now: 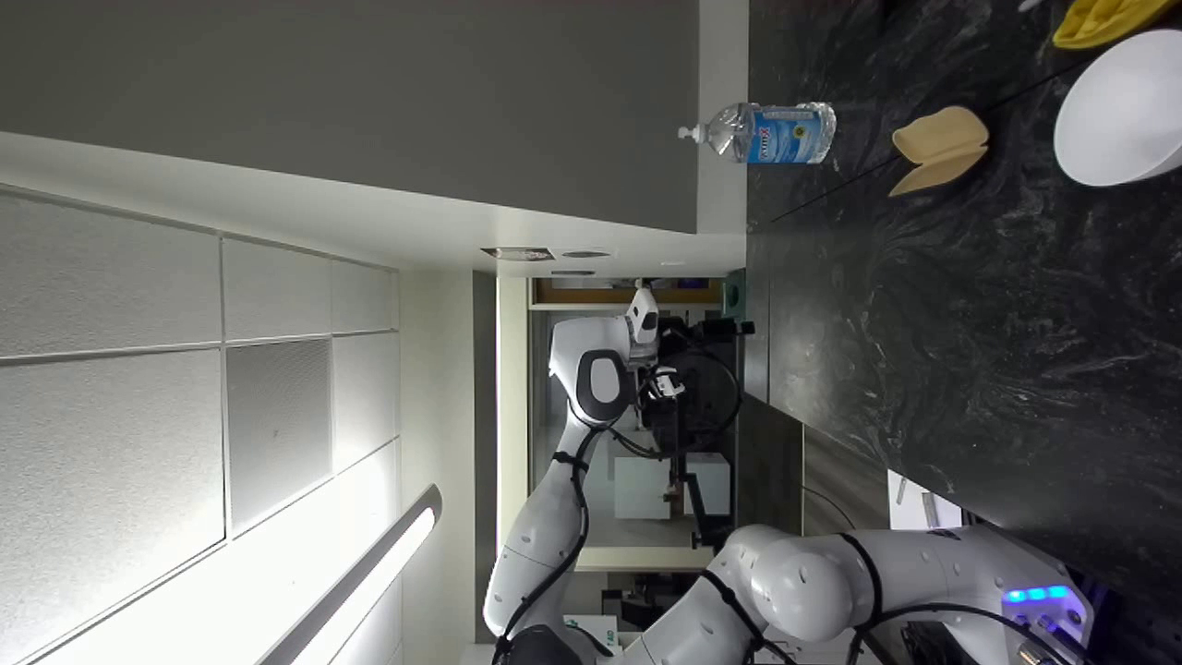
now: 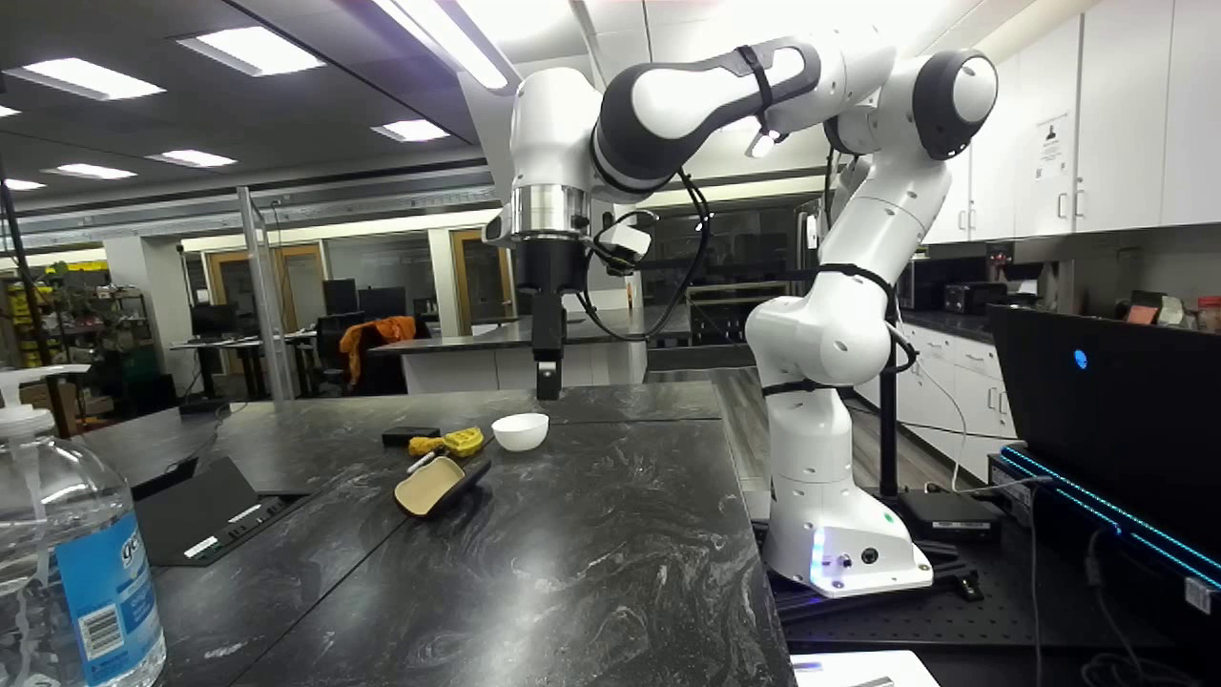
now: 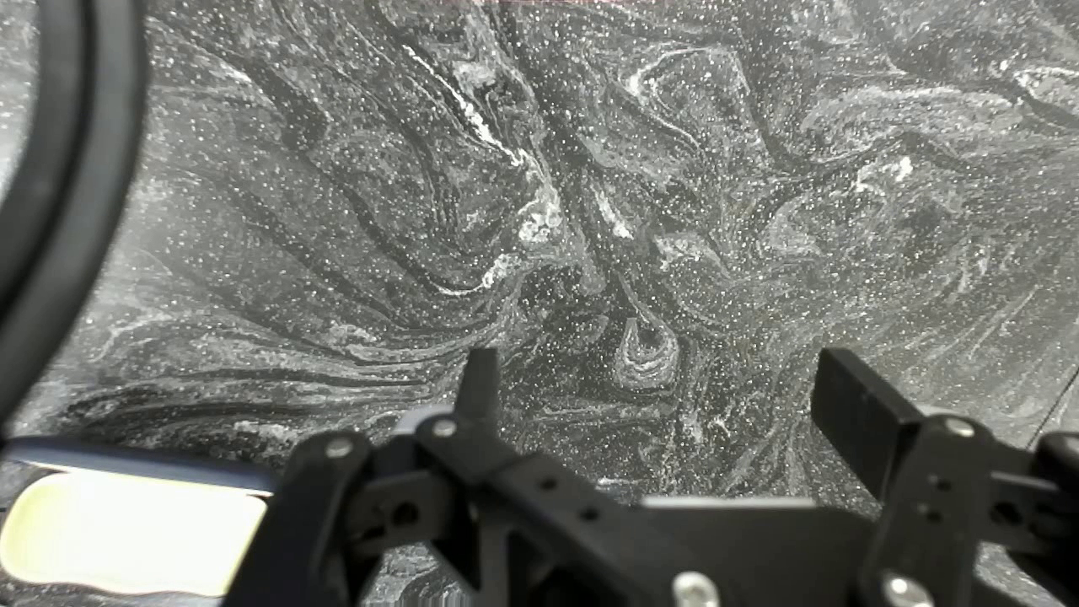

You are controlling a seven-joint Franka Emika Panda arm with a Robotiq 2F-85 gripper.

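My gripper is open above the dark marbled table, with bare surface between its spread fingers. In exterior view 2 the gripper (image 2: 548,380) points straight down, well clear of the tabletop. An open tan-lined case (image 2: 430,487) lies on the table; its dark outside shows there. At the wrist view's lower left a pale, overexposed thing with a dark edge (image 3: 136,531), which looks like this case, is partly hidden by the gripper. A white bowl (image 2: 521,431) stands beside a crumpled yellow thing (image 2: 463,442).
A clear bottle with a blue label (image 1: 789,134) stands at one table edge. Exterior view 2 also has a small black box (image 2: 411,436) behind the yellow thing and a flat black device (image 2: 196,513) at left. Much of the tabletop (image 2: 618,538) is clear.
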